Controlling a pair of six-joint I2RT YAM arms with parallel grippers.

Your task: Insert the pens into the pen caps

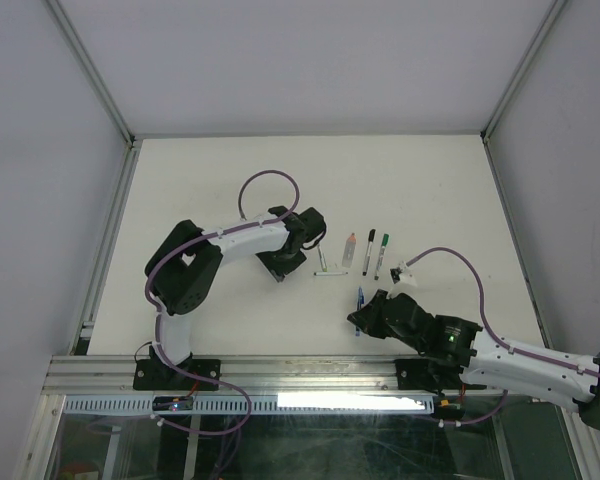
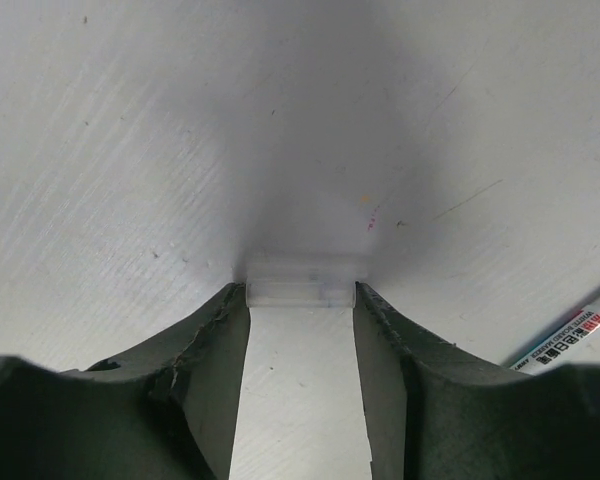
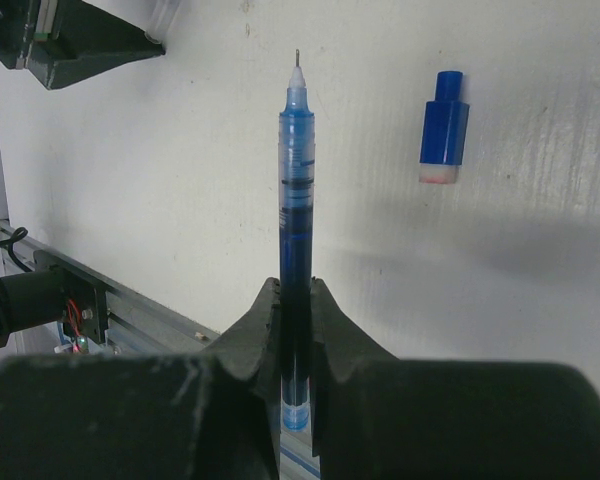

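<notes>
My right gripper is shut on an upright-pointing blue pen (image 3: 296,170), its bare tip exposed. A blue cap (image 3: 443,130) lies on the table beside it in the right wrist view. In the left wrist view my left gripper is at the table, its part-open fingertips at either end of a small translucent piece (image 2: 300,295), apparently a cap; whether they grip it I cannot tell. A pen (image 2: 565,335) lies to the right there. In the top view two markers (image 1: 368,250) (image 1: 381,255) lie right of center.
A clear bottle-like item (image 1: 349,250) and white pens (image 1: 330,273) lie in the middle of the table (image 1: 430,180). The back and far left of the table are clear. The metal front rail (image 1: 260,368) borders the work area.
</notes>
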